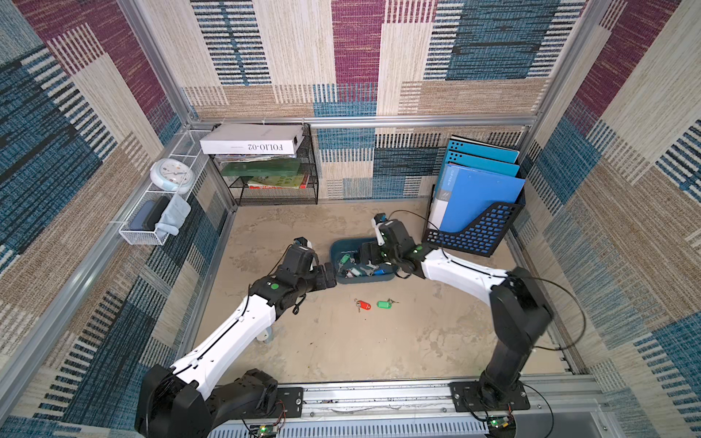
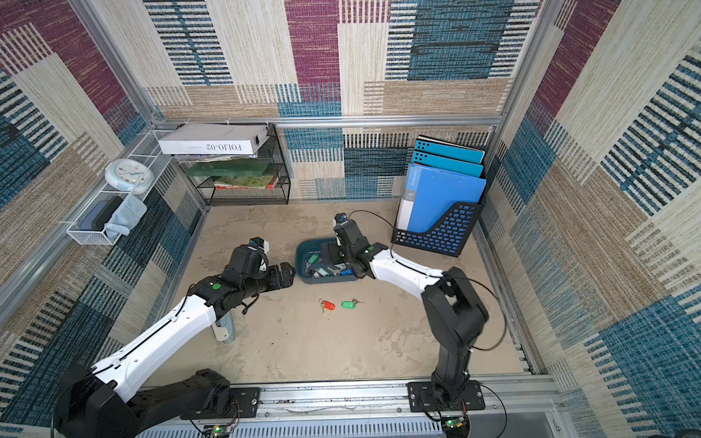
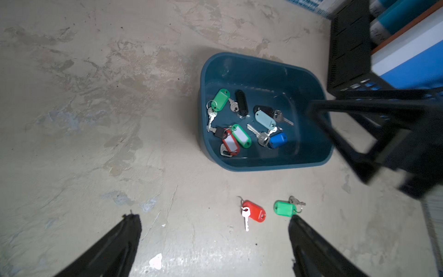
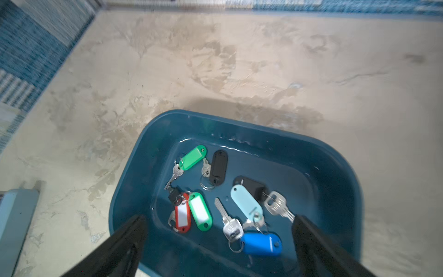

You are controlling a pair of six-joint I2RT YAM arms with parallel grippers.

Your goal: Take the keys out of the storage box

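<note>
The dark teal storage box (image 3: 276,167) stands on the table with several tagged keys inside. Among them are a light blue tag (image 4: 246,201), a blue tag (image 4: 261,243), a black tag (image 4: 218,167), a red tag (image 4: 182,216) and green tags (image 4: 200,211). Over the box hangs my right gripper, open and empty. To the left of the box, my left gripper is also open, nothing between its fingers. In front of the box, a red-tagged key (image 3: 254,211) and a green-tagged key (image 3: 285,208) lie on the table.
A black file holder (image 1: 474,237) with blue folders rises behind the box on the right. At the back left stands a wire shelf (image 1: 314,179). A pale blue object (image 2: 224,328) lies near the left arm. The front of the table is mostly clear.
</note>
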